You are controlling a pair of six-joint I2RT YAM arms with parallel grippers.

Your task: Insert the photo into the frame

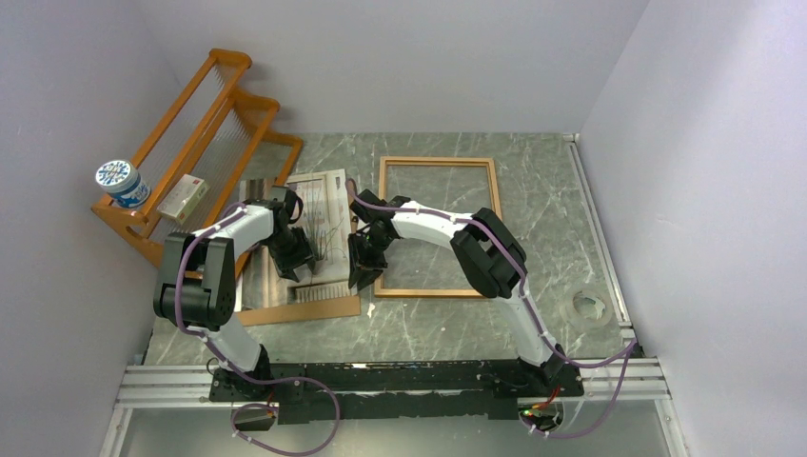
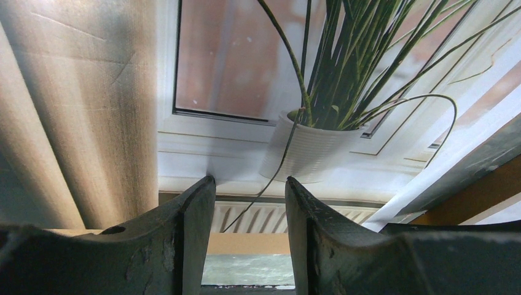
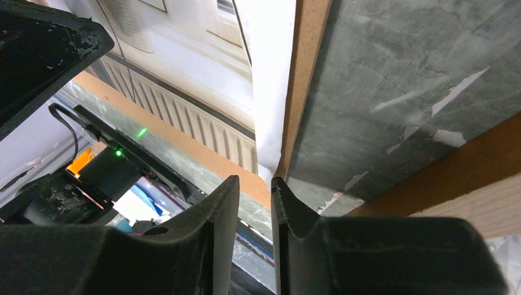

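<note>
The large photo of a potted plant by a window [image 1: 333,224] lies over a wooden frame, whose lower rail [image 1: 300,311] shows along the front. In the right wrist view, the photo's white right edge [image 3: 273,80] runs raised beside the frame's side rail [image 3: 304,74]. My left gripper is over the photo's middle, fingers part way apart, nothing visible between them. At the photo's lower right corner is my right gripper, its fingers close together with a narrow gap. Whether the photo's edge is pinched there cannot be made out.
An empty wooden frame [image 1: 439,294] lies to the right, partly under the right arm. At the left, a wooden rack [image 1: 205,124] holds a tub [image 1: 122,183] and a small box [image 1: 182,198]. A tape roll [image 1: 587,308] lies on the right; the table's front strip is clear.
</note>
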